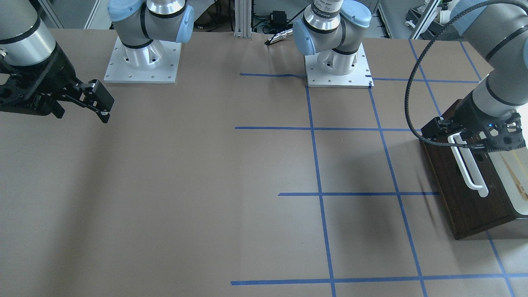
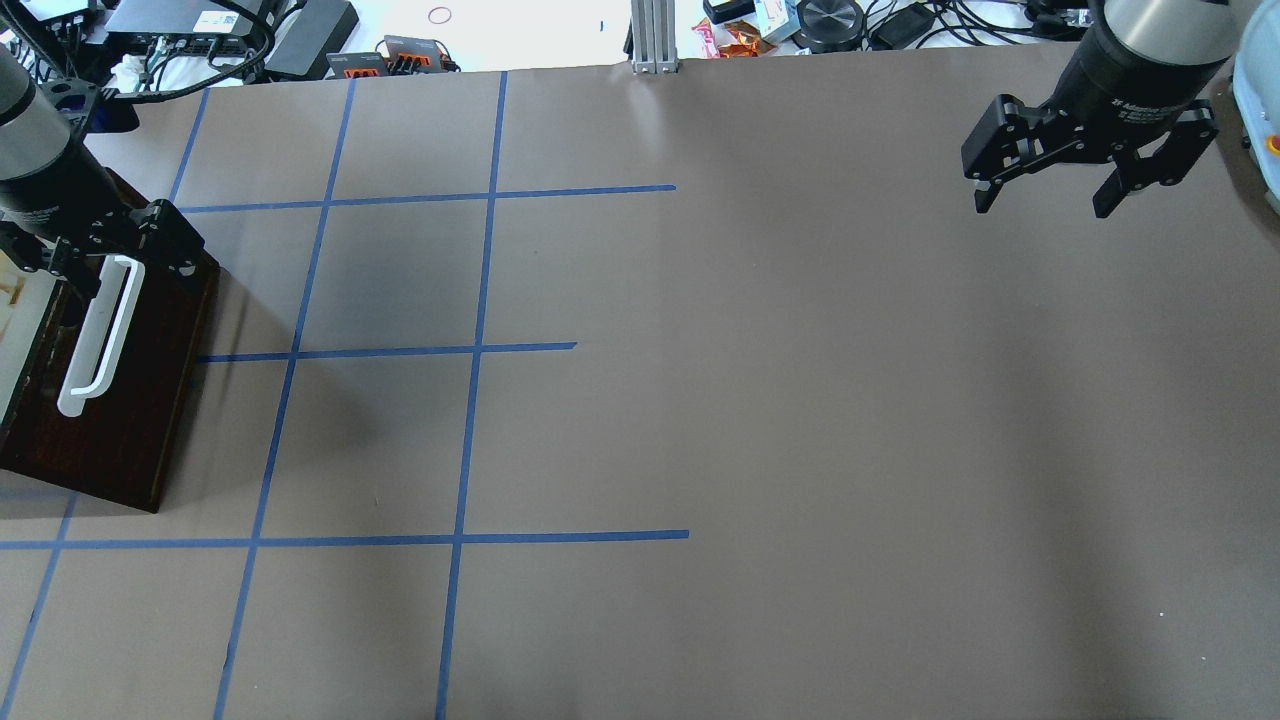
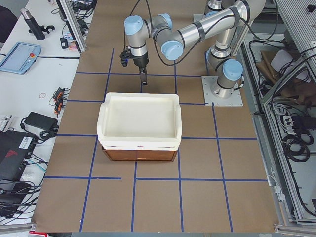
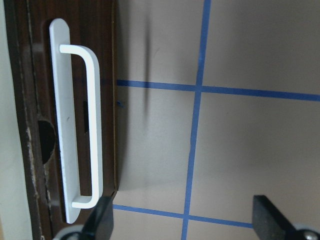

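A dark wooden box (image 1: 450, 198) with a white bar handle (image 1: 467, 168) stands at the right in the front view, a cream tray (image 3: 139, 121) on top of it. In the top view my gripper (image 2: 114, 246) hangs over the box by the handle's upper end. In the left wrist view the handle (image 4: 93, 125) lies left of centre, below the widely parted fingers of my open gripper. Nothing shows between the fingers.
A second arm's black gripper (image 1: 81, 101) hangs at the left in the front view. Two arm bases (image 1: 341, 79) stand at the back. The taped table middle (image 1: 247, 173) is clear.
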